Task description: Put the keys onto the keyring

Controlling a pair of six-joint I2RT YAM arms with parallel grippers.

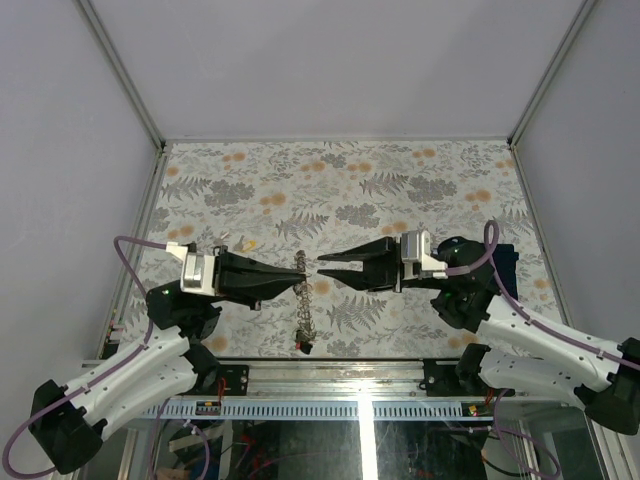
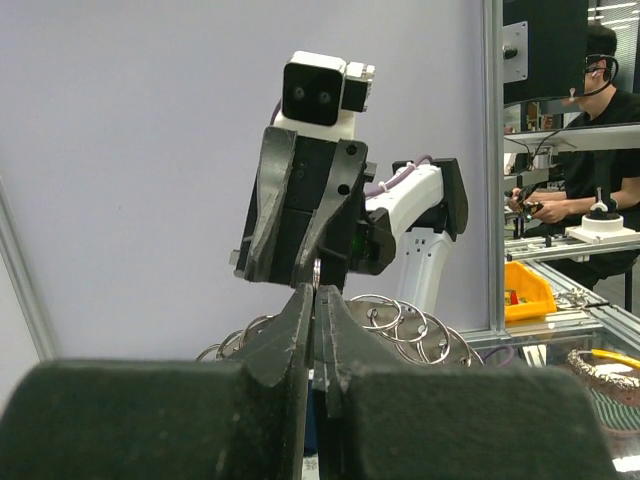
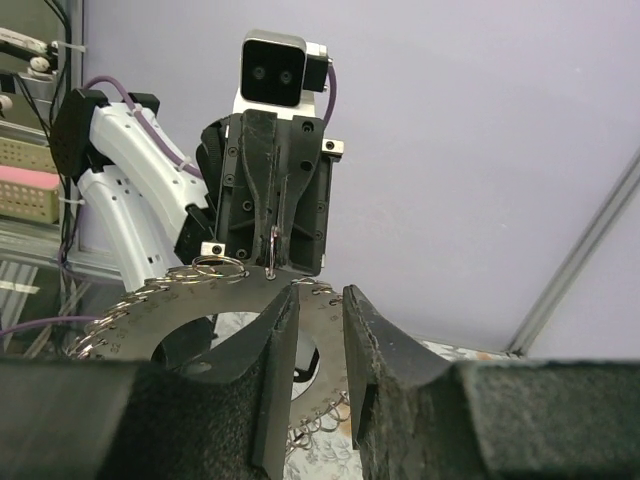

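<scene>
A ring-shaped metal keyring (image 3: 213, 298) with many small wire loops along its edge hangs upright. My left gripper is shut on it near the top, by a thin loop (image 3: 272, 252) that shows at the fingertips. From above, the keyring (image 1: 304, 312) appears edge-on, something dark and red at its lower end. Facing it from the right, my right gripper (image 1: 320, 264) stands open, a short gap away, with nothing between its fingers. Small pieces (image 1: 248, 244) lie on the table behind the left arm, too small to tell whether they are keys.
The flowered tabletop (image 1: 360, 180) is clear across the back and middle. A dark blue object (image 1: 505, 268) sits at the right, partly behind the right arm. A metal rail (image 1: 330, 372) runs along the front edge.
</scene>
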